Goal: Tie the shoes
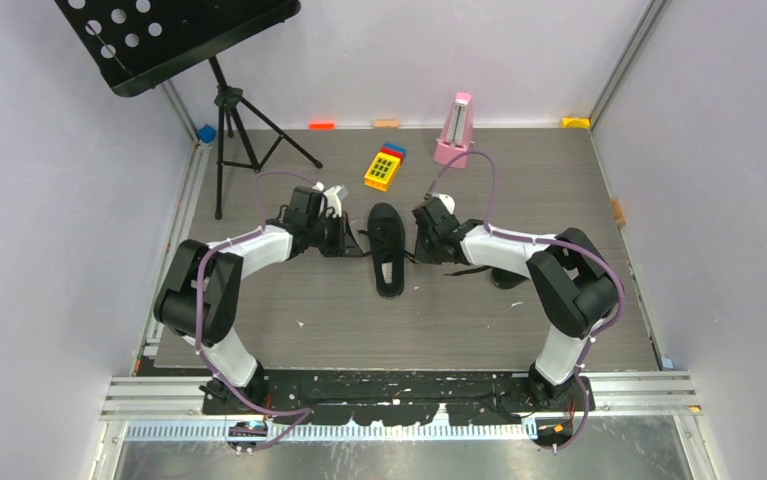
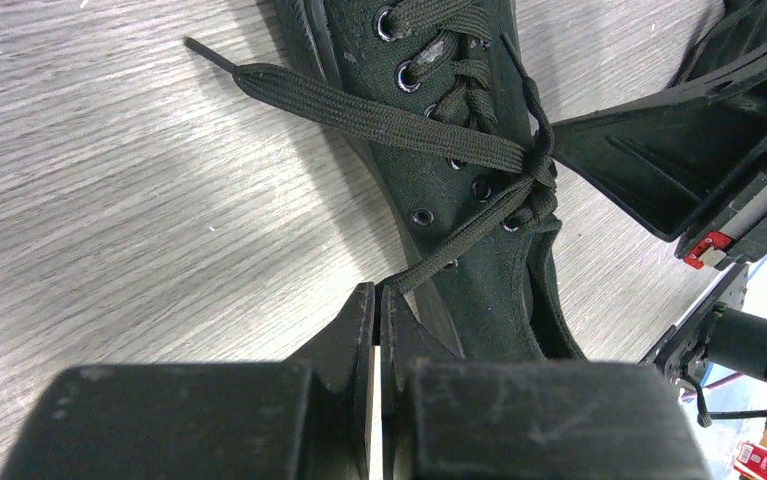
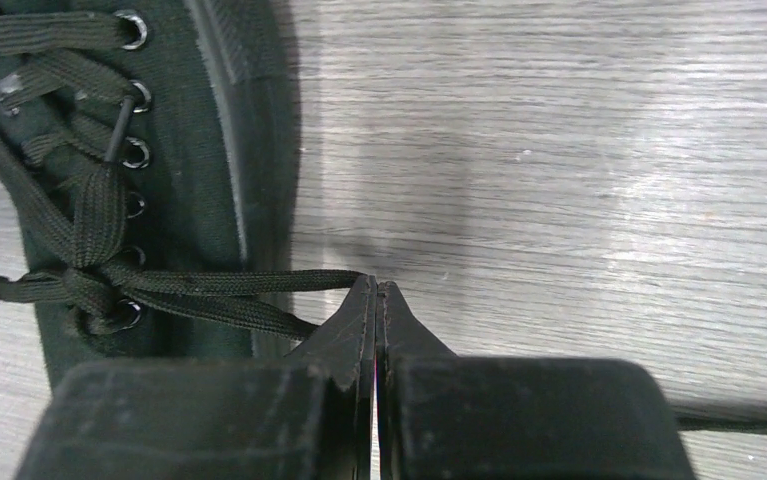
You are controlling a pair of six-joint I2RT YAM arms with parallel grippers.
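A black lace-up shoe point(image 1: 386, 250) point(image 2: 459, 300) point(image 3: 189, 120) stands mid-floor, its laces crossed in a knot point(image 2: 534, 185) point(image 3: 89, 285). My left gripper point(image 1: 354, 254), left of the shoe, is shut on a lace running from the knot. On the shoe's right, my right gripper point(image 1: 416, 258) is shut with a lace reaching its fingertips. A second dark shoe point(image 1: 508, 280) lies at right, partly hidden under the right arm.
A yellow toy point(image 1: 381, 172) and a pink metronome point(image 1: 453, 140) stand behind the shoe. A music stand point(image 1: 229, 110) is at back left. The floor in front of the shoe is mostly clear.
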